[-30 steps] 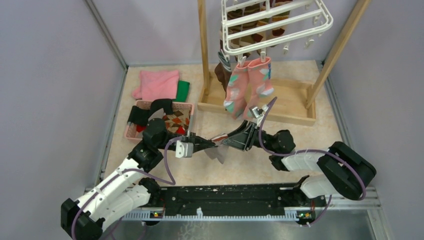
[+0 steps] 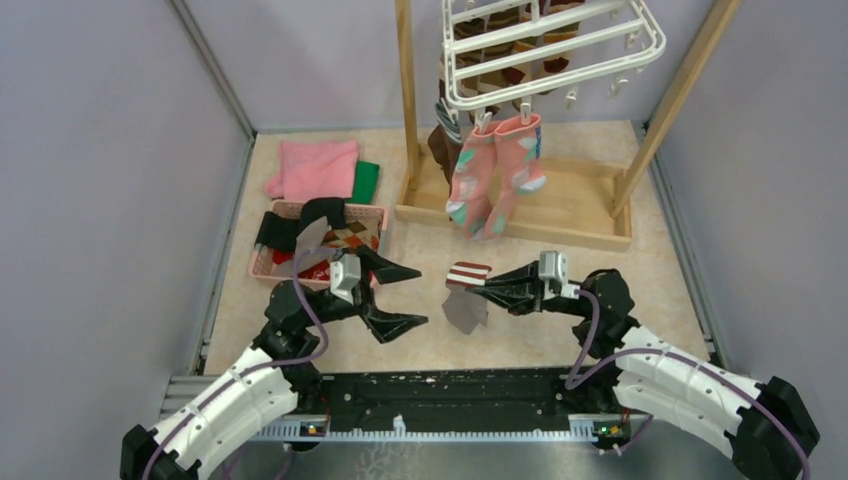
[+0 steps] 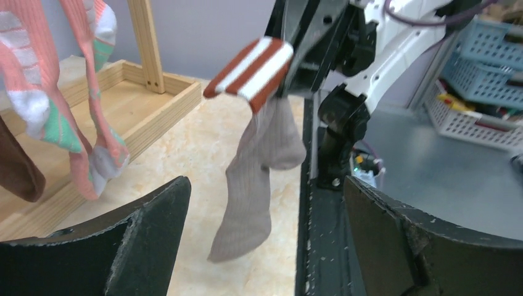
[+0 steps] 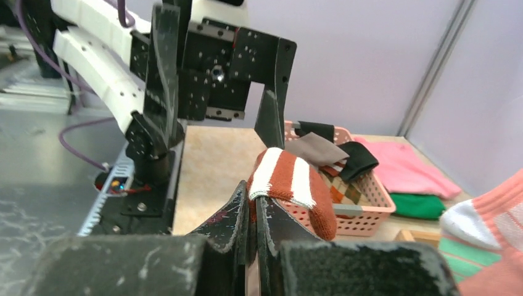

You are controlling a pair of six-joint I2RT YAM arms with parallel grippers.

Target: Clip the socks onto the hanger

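Note:
A grey sock with a red-and-white striped cuff hangs from my right gripper, which is shut on it near the cuff. Its grey foot dangles over the table in the left wrist view. Just across from it, my left gripper stands wide open with nothing between its fingers. The white hanger is at the back, above the wooden stand. Two pink socks with white and green patches hang from its front clips. Darker socks hang behind its bars.
At the left a pink basket holds several socks. Behind it lie a pink cloth and a green cloth. A wooden tray base spans below the hanger. Several empty clips line the hanger's right front.
My left gripper has opened, let go of the sock, turned and drawn slightly left. The right gripper has carried the sock to the right, and its wrist has turned.

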